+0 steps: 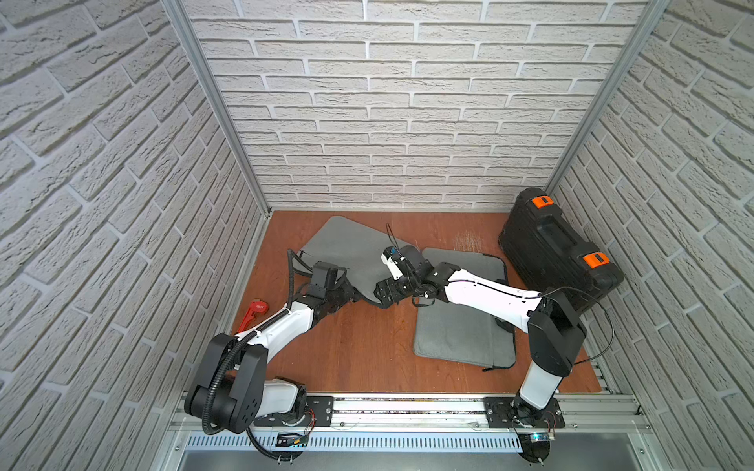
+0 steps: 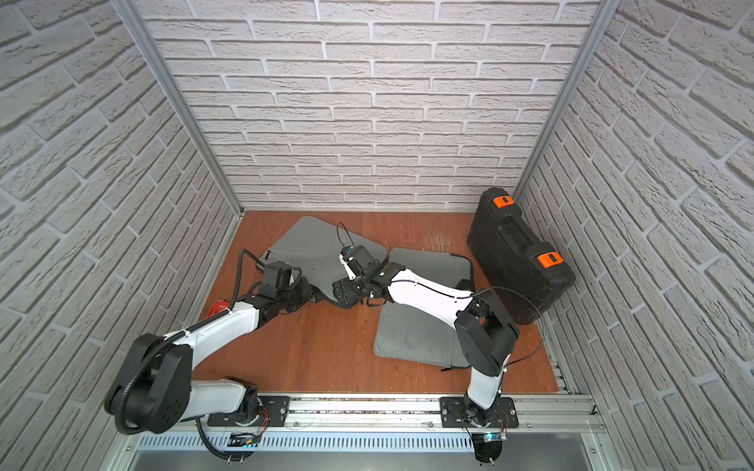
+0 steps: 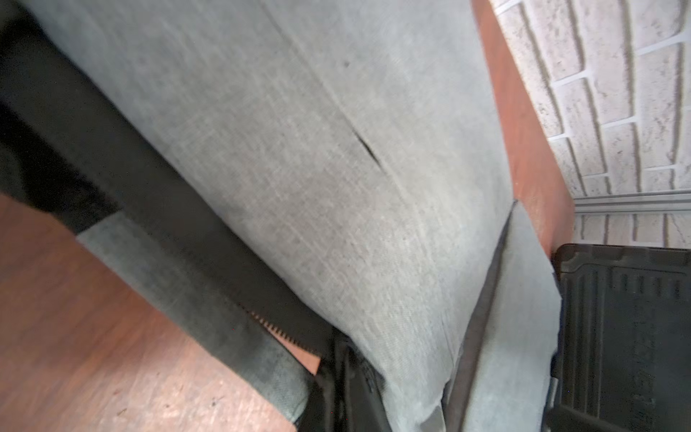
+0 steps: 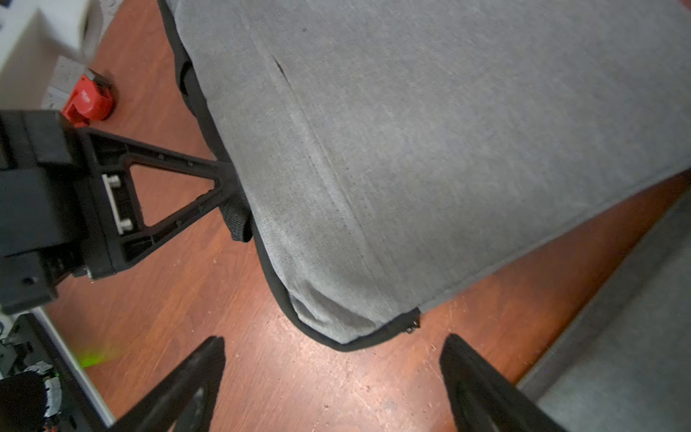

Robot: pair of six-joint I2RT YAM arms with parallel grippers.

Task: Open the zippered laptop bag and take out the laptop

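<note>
A grey laptop bag with black edging lies slanted at the left of the table. At its front zipper edge, my left gripper is shut, with the edge's dark fabric pinched at the fingertips. In the left wrist view this edge is raised and zipper teeth show along a dark band below the grey top. My right gripper stands open over the bag's front right corner, its fingers apart and only table and bag corner visible between them. No laptop can be seen.
Right of the bag lies a second flat grey case, partly under my right arm. A black case with orange latches stands at the right wall. A red pipe wrench sits at the left. The front middle table is bare.
</note>
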